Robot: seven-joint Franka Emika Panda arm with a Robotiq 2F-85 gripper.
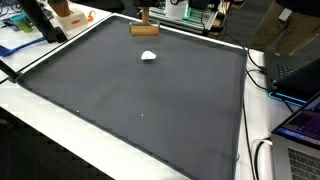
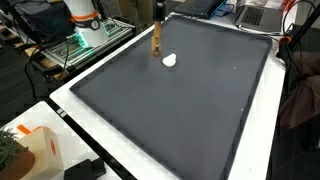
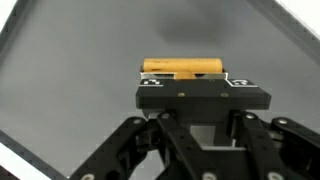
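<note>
A wooden T-shaped piece, mallet-like, is held with its short stem in my gripper, which is shut on it. In the wrist view the piece's orange-brown cylinder (image 3: 183, 65) lies crosswise just beyond the fingertips. Near the top of exterior view 1 the wooden piece (image 1: 145, 30) hangs behind a small white object (image 1: 148, 56) lying on the grey table. Exterior view 2 shows the wooden piece (image 2: 156, 42) roughly end-on, left of the white object (image 2: 168, 60) and apart from it. Whether the wood touches the table I cannot tell.
The grey tabletop (image 1: 140, 110) is mostly bare, with wide free room in front of the white object. Laptops (image 1: 300, 120) and cables are beside the right edge. A cup (image 1: 62, 7) and other clutter sit off the table at the left.
</note>
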